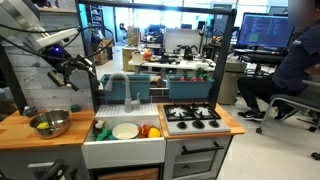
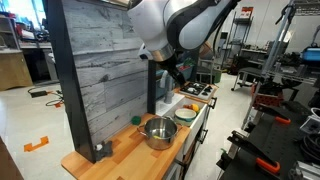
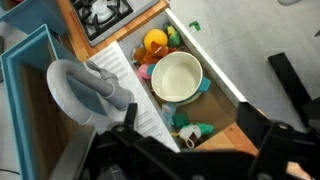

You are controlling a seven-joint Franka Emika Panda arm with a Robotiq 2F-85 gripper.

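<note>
High over the left part of the counter hangs my gripper, with its fingers apart and nothing visible between them. In the wrist view the dark fingers stand far apart, one on each side of the lower picture. Below lies the sink, holding a cream round dish with a teal handle, yellow and orange items and a green item. A metal pot stands on the wooden counter to the left, with something yellow inside.
A grey curved faucet rises behind the sink, and a drying rack lies near it. The stove is to the right. Dark posts frame the counter. A person sits far right.
</note>
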